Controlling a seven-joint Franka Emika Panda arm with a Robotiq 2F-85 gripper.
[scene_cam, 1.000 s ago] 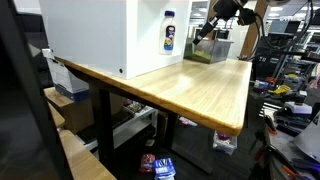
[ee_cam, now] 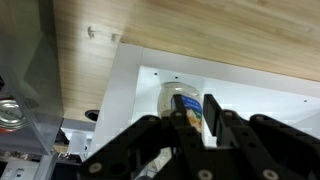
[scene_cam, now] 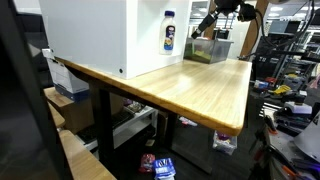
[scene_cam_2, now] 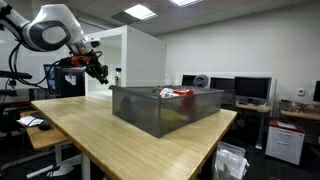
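Note:
A white bottle with a blue cap and blue label stands upright against the white shelf unit. My gripper hangs in the air to the right of the bottle, clear of it, above the wooden table. In the wrist view, the dark fingers stand a little apart with nothing visibly gripped. A pale round object shows behind them, inside the white-edged shelf; I cannot tell for certain that it is the bottle.
A long grey bin holding several items takes up much of the table. The shelf's white walls stand close to my gripper. The near part of the tabletop is clear.
My gripper and arm have risen slightly above the table. The bottle and the bin have stayed in place.

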